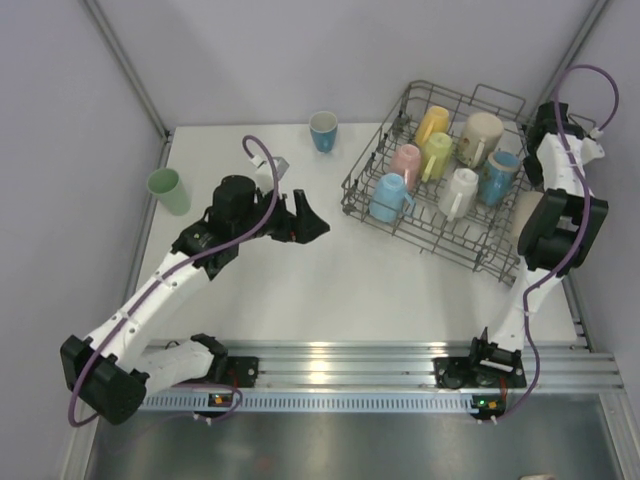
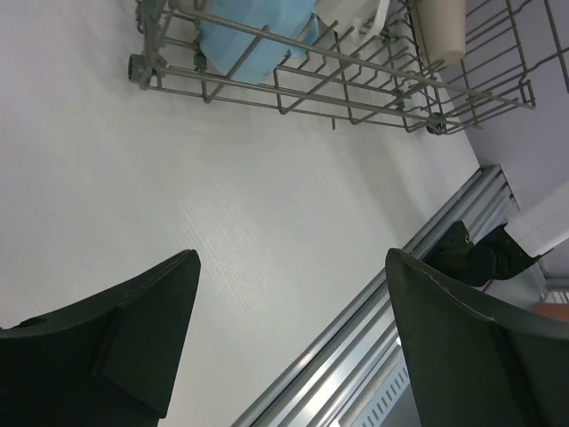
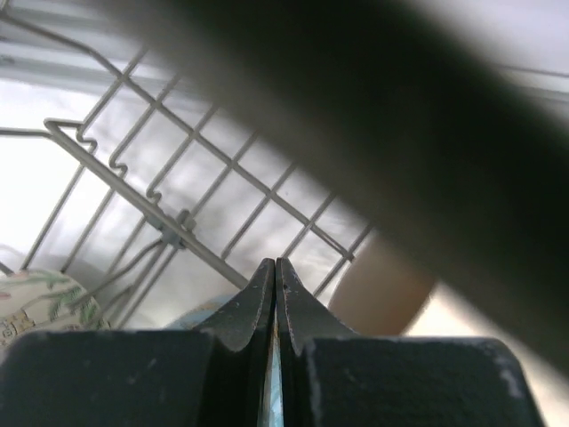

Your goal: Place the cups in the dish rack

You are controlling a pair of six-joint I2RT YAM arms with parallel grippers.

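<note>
The beige cup [image 1: 525,212] is at the right end of the dish rack [image 1: 478,262], partly covered by my right arm. In the right wrist view, the beige cup [image 3: 380,289] lies to the right of my right gripper, outside its fingers. That gripper is shut with nothing between the tips. Over the counter, left of the rack, my left gripper [image 1: 312,222] is open and empty. Outside the rack stand a green cup [image 1: 168,190] at far left and a blue cup [image 1: 323,130] at the back.
Several cups fill the rack, including a light blue cup [image 1: 387,198], a white cup [image 1: 458,193] and a blue patterned cup [image 1: 497,180]. A dark, blurred bar crosses close in the right wrist view. The counter [image 1: 330,290] before the rack is bare.
</note>
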